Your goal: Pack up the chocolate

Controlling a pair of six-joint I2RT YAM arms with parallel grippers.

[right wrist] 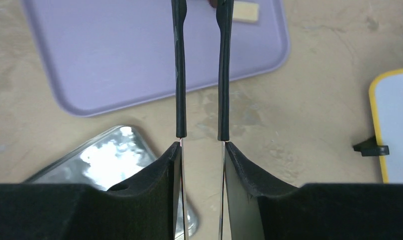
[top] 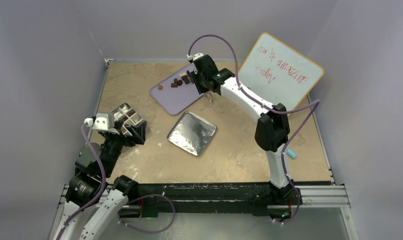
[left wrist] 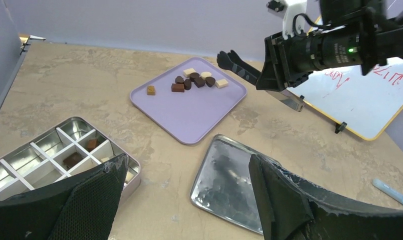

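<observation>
A purple tray (top: 174, 102) holds several dark, brown, tan and white chocolates (left wrist: 177, 88), clustered toward its back. A steel compartment box (left wrist: 59, 129) at the left has chocolates in some cells, partly hidden by my left gripper (top: 135, 134), whose fingers are apart with nothing seen between them. My right gripper (top: 192, 77) is over the tray's right part; in the right wrist view its long fingers stand apart, a pale chocolate (right wrist: 245, 12) beside their tips and a dark one partly hidden behind them.
An empty steel tray (top: 192, 132) lies front centre. A whiteboard (top: 284, 75) on clips stands at the back right, near my right arm. A light blue object (top: 291, 153) lies at the right. Table front is mostly clear.
</observation>
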